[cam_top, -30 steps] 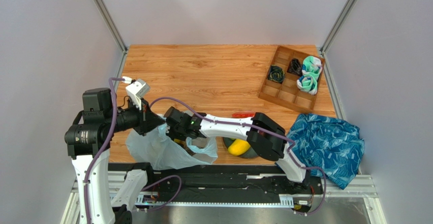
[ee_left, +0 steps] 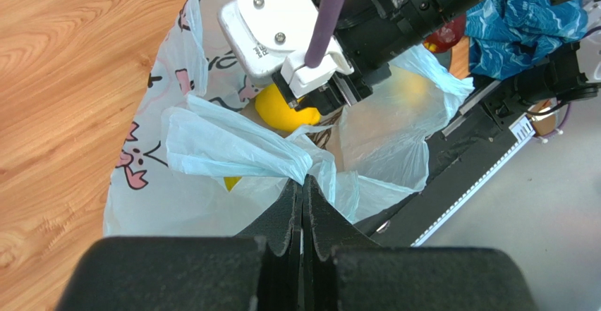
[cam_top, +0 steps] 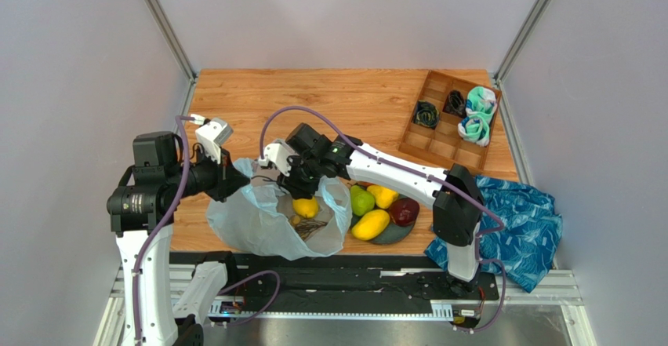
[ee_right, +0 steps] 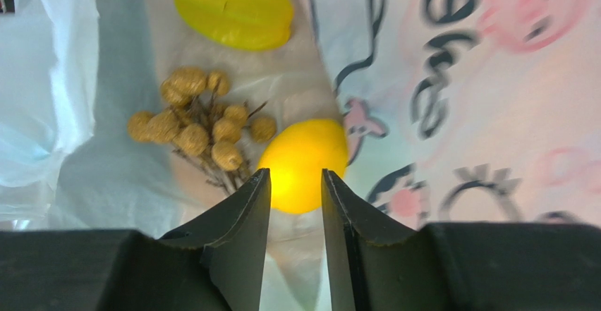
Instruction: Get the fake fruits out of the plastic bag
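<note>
The pale plastic bag is pinched at its rim by my shut left gripper. Inside it lie a yellow fruit, an elongated yellow-green fruit and a cluster of small brown balls on stems. My right gripper is over the bag, its fingertips apart in front of the yellow fruit; whether they grip anything is unclear.
Right of the bag, a dark plate holds several fruits. A blue patterned cloth lies at the right, a wooden divided box at the back right. The back middle of the table is clear.
My right arm has risen and moved rightward and back, uncovering more of the bag's inside and the plate. The left gripper has shifted slightly right, and the bag with it.
</note>
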